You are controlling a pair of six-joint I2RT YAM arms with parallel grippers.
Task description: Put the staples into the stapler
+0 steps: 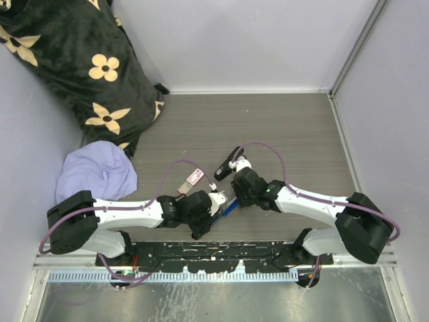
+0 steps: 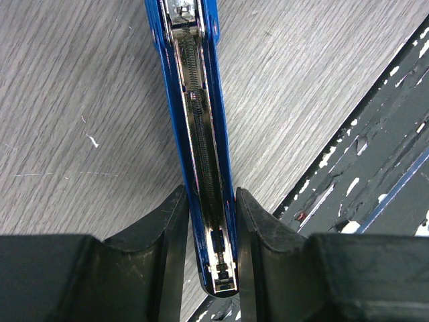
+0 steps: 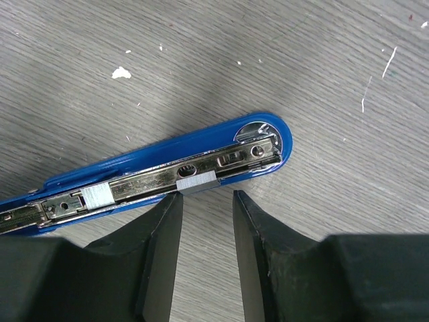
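Observation:
A blue stapler (image 1: 230, 206) lies opened out near the front edge of the table. My left gripper is shut on the sides of its body (image 2: 177, 114), where a spring shows in the channel. In the right wrist view, one short strip of staples (image 3: 98, 195) sits across the metal track. A second staple strip (image 3: 198, 182) rests tilted at the track's lower edge, nearer the rounded end. My right gripper is part open just below that strip, its left fingertip (image 3: 175, 204) close against it. Nothing sits between the right fingers.
A black stapler (image 1: 225, 168) lies just behind the right gripper. A small red-and-white box (image 1: 195, 176) is behind the left arm. Purple cloth (image 1: 97, 171) and a dark flowered cushion (image 1: 100, 87) fill the left side. The back right of the table is clear.

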